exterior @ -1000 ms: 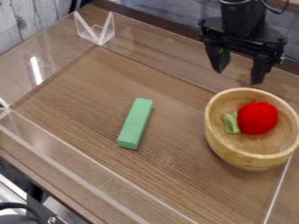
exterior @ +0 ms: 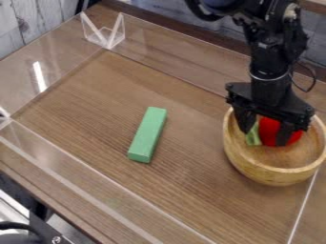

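My black gripper (exterior: 265, 114) is lowered into the wooden bowl (exterior: 261, 167) on the right, its fingers around or against a red round object (exterior: 283, 133) there. A small light green piece (exterior: 251, 133) lies beside it, partly hidden by the fingers. I cannot tell whether the fingers grip anything.
A green bar (exterior: 148, 133) lies on the wooden table (exterior: 90, 105) left of the bowl. A clear plastic holder (exterior: 102, 30) stands at the upper left. The middle and left of the table are mostly clear.
The gripper has come down from above the back of the bowl into it, and now covers part of the red object and the green piece.
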